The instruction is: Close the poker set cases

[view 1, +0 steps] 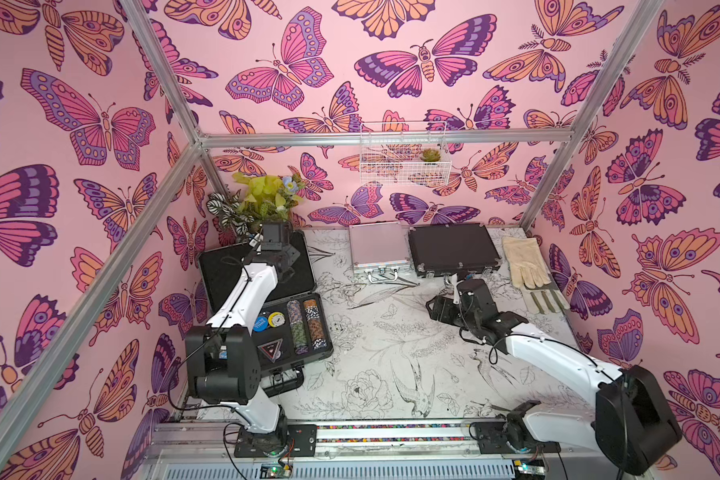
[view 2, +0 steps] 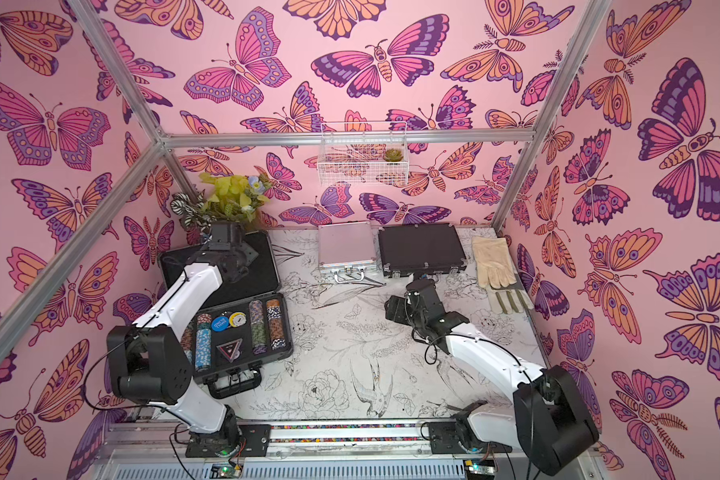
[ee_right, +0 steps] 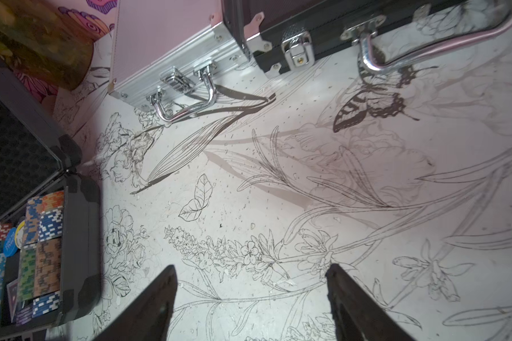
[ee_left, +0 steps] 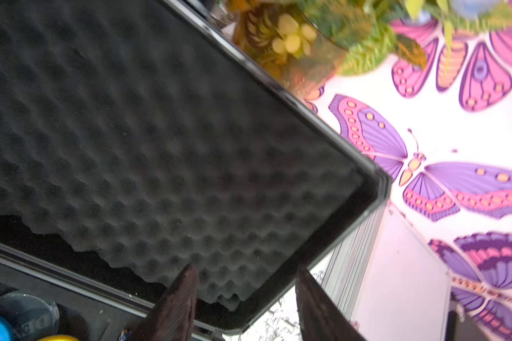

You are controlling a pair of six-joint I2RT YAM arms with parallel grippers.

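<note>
An open black poker case stands at the left, its foam-lined lid (view 1: 224, 264) raised, with chip rows (view 1: 312, 324) in the base. My left gripper hovers open at the lid's right part, nothing between its fingers; the lid's foam fills much of the left wrist view. A closed pink case (view 2: 345, 244) and a closed dark case (view 2: 422, 244) lie at the back. My right gripper is over the bare table in front of them, fingers apart and empty.
Plants (view 1: 264, 200) stand behind the open case. Gloves (view 1: 524, 260) lie at the back right. A wire basket (view 2: 362, 164) hangs on the back wall. The table's middle is clear (view 1: 384, 360).
</note>
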